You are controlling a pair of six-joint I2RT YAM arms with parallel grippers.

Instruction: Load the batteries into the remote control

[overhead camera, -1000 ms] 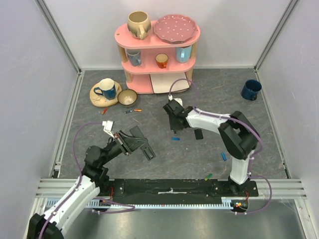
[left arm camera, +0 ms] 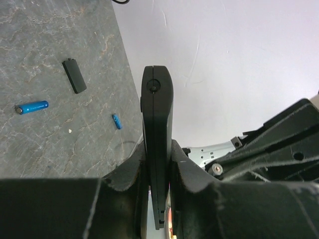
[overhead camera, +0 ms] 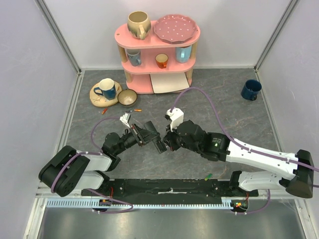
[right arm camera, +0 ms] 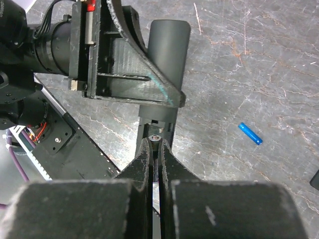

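Note:
The black remote control [left arm camera: 157,114] is clasped by my left gripper [overhead camera: 152,137], which is shut around its body. In the right wrist view, the remote [right arm camera: 168,50] has its battery compartment [right arm camera: 158,128] uncovered, with a spring showing at the upper end. My right gripper is shut on a small battery [right arm camera: 155,138]; only its silver end and a sliver between the fingers show. That battery appears over the compartment in this view; whether it touches the remote I cannot tell. The black battery cover [left arm camera: 75,75] lies on the table.
One blue battery [left arm camera: 32,107] lies near the cover, and another blue battery [left arm camera: 116,121] rests farther right. An orange battery [overhead camera: 138,110] lies by the bowl [overhead camera: 127,97]. The pink shelf [overhead camera: 142,83] stands at the back; a blue mug [overhead camera: 251,89] is at right.
My right gripper has carried the battery from near the table, by the blue one, over to the remote. The left gripper has brought the remote slightly rightward. Both grippers are now close together.

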